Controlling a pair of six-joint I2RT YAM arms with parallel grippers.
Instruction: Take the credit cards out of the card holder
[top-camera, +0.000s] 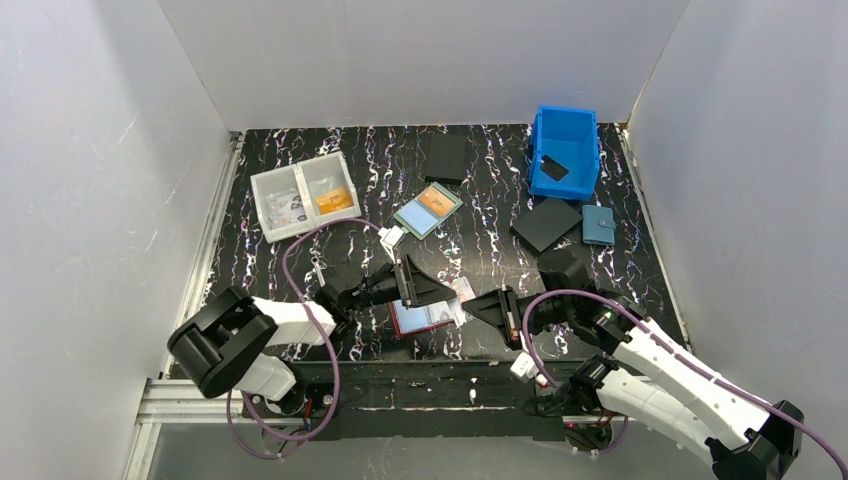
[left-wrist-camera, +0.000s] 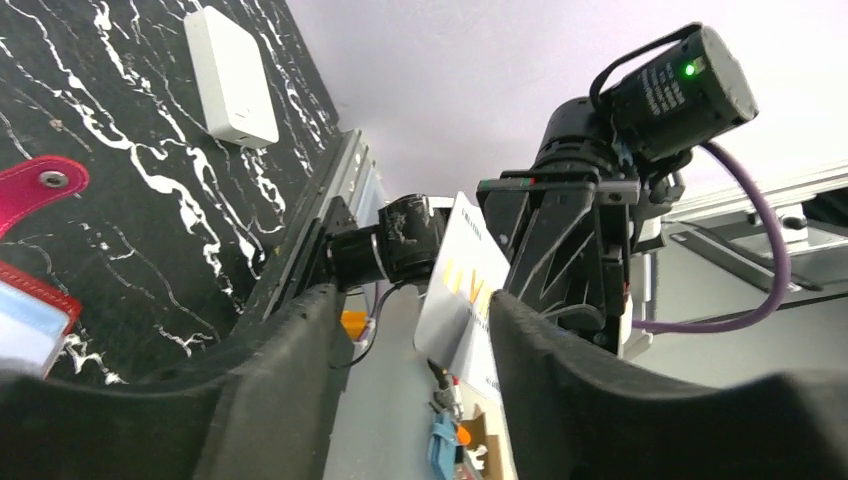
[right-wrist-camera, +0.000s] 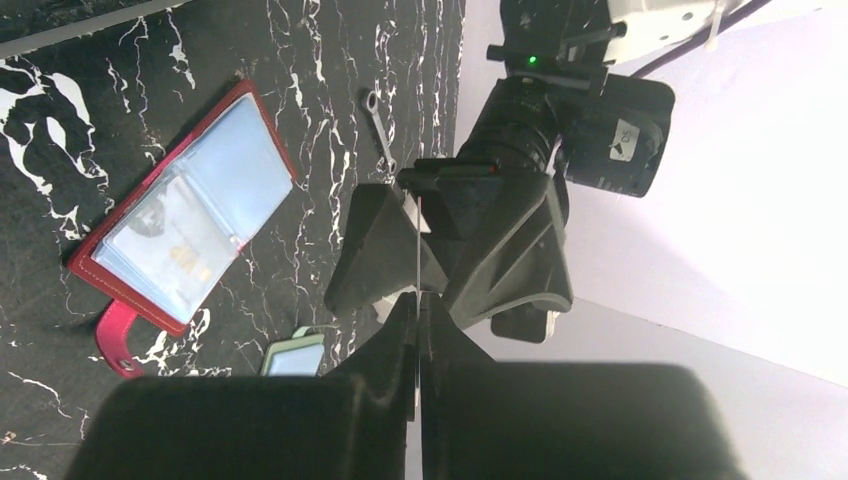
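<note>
A white card stands edge-on in my right gripper, which is shut on it. My left gripper is part open, its fingertips blurred on either side of that card in its wrist view; whether they touch it I cannot tell. Below them lies the open red card holder, with blue sleeves and, in the right wrist view, something pale in one sleeve.
A green holder lies behind, with black items, a blue bin and a teal wallet at the back and right. A divided white tray is at the left.
</note>
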